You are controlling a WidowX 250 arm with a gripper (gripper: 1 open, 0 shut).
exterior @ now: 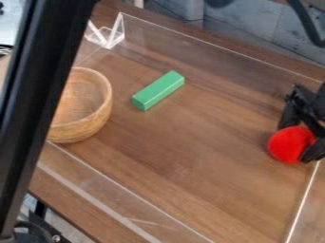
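Observation:
At the right edge of the camera view my dark gripper [303,121] is down at a red round object [288,145], its fingers at the upper right side of it and partly out of frame. The gripper is open. A green block [158,90] lies near the middle left of the wooden table. A wooden bowl [84,107] stands at the left, partly hidden behind a black post.
A clear bracket [105,33] stands at the back left. Clear strips border the work area. The black post [32,76] fills the left foreground. The middle of the table is free.

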